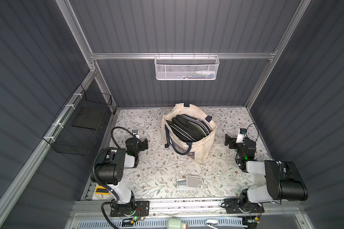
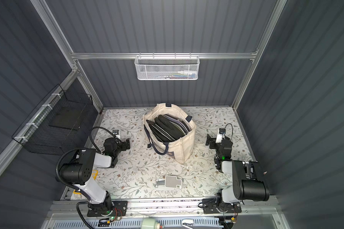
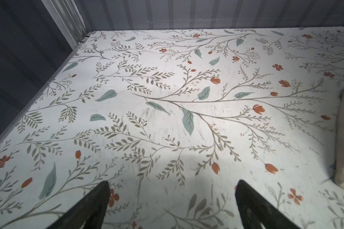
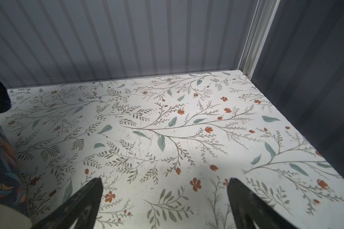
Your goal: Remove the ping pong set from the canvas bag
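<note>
A cream canvas bag [image 1: 202, 150] with dark handles stands upright at the table's middle, holding several dark zipped cases [image 2: 168, 126] with striped edges; which of them is the ping pong set, I cannot tell. My left gripper is open and empty, low over the table left of the bag, whose side shows at the right of the left wrist view. My right gripper is open and empty, to the bag's right, with part of the bag at the left of the right wrist view.
A grey-and-white flat object [image 1: 193, 182] lies at the table's front middle. A white mesh basket [image 2: 166, 68] hangs on the back wall, a black wire basket [image 1: 80, 129] on the left wall. The table [image 2: 118, 118] is clear at both back corners.
</note>
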